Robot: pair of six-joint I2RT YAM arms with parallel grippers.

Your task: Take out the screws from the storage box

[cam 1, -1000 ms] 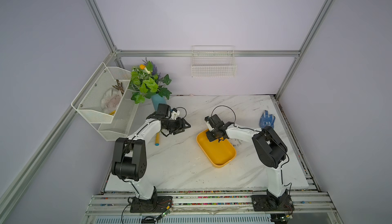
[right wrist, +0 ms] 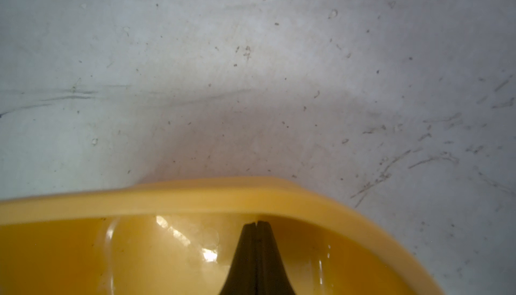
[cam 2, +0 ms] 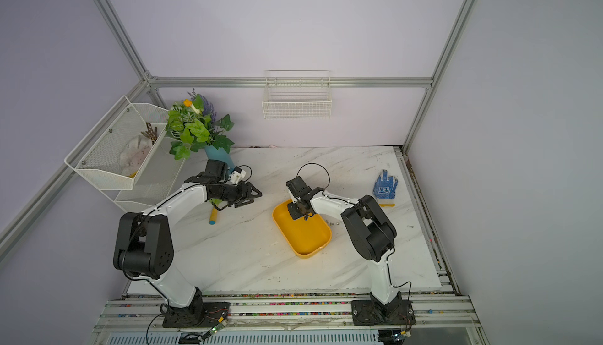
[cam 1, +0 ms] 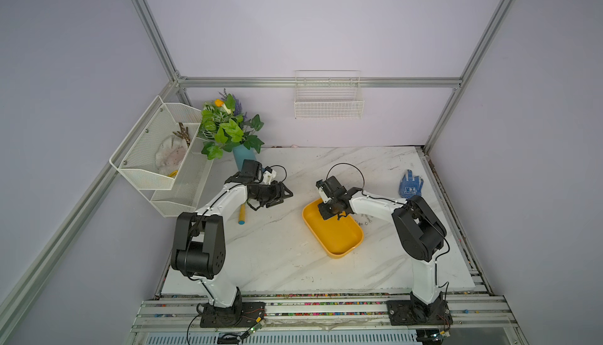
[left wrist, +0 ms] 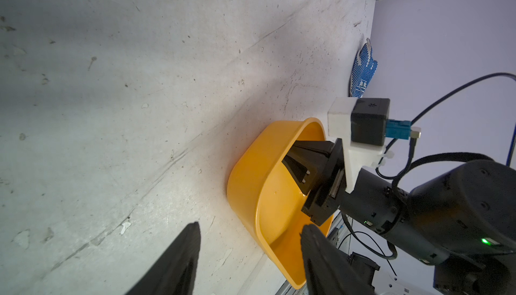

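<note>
The yellow storage box [cam 1: 334, 244] stands on the table in front of my arms. At its far end my right gripper reaches down inside the wall, its fingertips pressed together. No screw can be made out inside the box; the right gripper covers part of its far end in the top views. Several small screws [cam 1: 362, 223] lie loose on the table just right of the box, partly under the right arm. My left gripper is open and empty, held over the table to the left of the box.
At the back left are a plant in a blue vase [cam 1: 243, 155] and a white wall rack [cam 1: 164, 156]. A yellow stick [cam 1: 241, 213] lies by the left arm, a blue glove [cam 1: 410, 183] at the far right. The table's front middle is clear.
The right arm has shifted very slightly to the right, its gripper staying over the box's far end. The left arm, box and loose screws look unmoved.
</note>
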